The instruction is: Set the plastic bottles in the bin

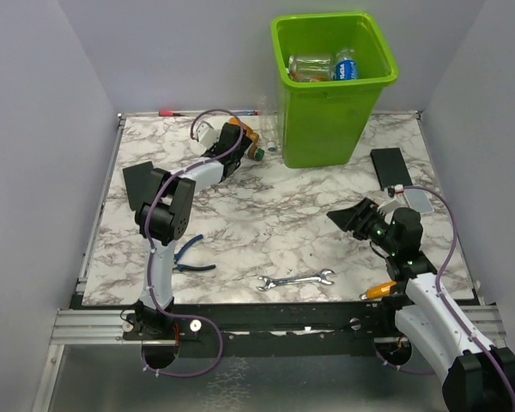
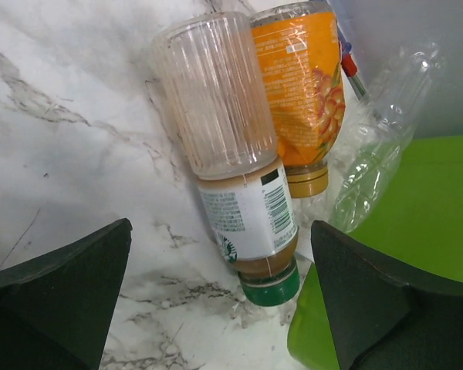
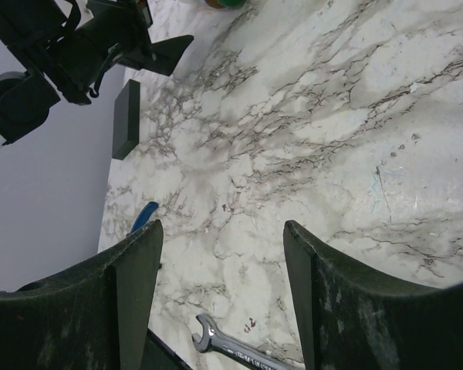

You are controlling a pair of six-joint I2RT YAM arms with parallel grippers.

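My left gripper (image 1: pixel 232 142) hangs open over the back of the table. Between and beyond its fingers, the left wrist view shows a bottle with white label and green cap (image 2: pixel 247 212), an orange-labelled bottle (image 2: pixel 297 85) beside it and a crumpled clear bottle (image 2: pixel 382 131), all lying down. The green bin (image 1: pixel 326 129) stands right of them, holding several bottles, including a clear one (image 1: pixel 311 67) and a blue-labelled one (image 1: pixel 345 67). My right gripper (image 1: pixel 352 219) is part open above the right of the table, nothing between its fingers.
A wrench (image 1: pixel 293 281) and pliers (image 1: pixel 189 264) lie at the front, an orange tool (image 1: pixel 376 291) at front right. Dark slabs (image 1: pixel 388 167) lie at the sides; screwdrivers lie along the back edge. The middle is clear.
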